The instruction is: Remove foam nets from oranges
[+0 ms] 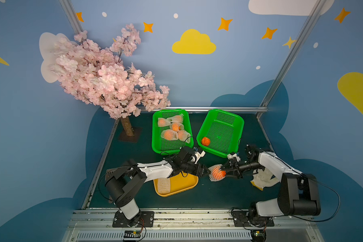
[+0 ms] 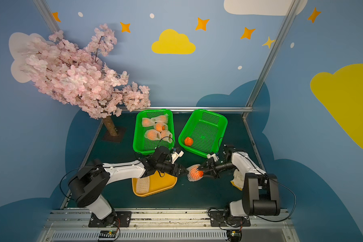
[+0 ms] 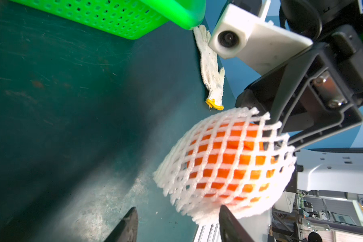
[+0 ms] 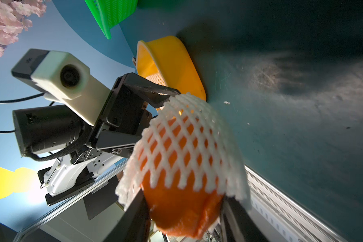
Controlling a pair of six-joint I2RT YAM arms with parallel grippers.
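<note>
An orange in a white foam net (image 1: 217, 173) is clasped by my right gripper (image 1: 225, 170) near the table's front middle; in the right wrist view its bare orange end shows between the fingers, the net (image 4: 185, 133) covering the rest. My left gripper (image 1: 203, 171) is open just left of it, fingertips close to the net's end. Several netted oranges (image 1: 169, 134) sit in the left green basket (image 1: 155, 145); one bare orange (image 1: 205, 141) is in the right green basket (image 1: 230, 147). A loose net (image 1: 163, 185) lies in the yellow tray (image 1: 179, 187).
A white glove (image 3: 209, 68) lies on the table at the right. The blossom tree (image 1: 127, 127) stands at the back left. The rear baskets border the working space; bare table (image 1: 217, 193) shows at the front middle.
</note>
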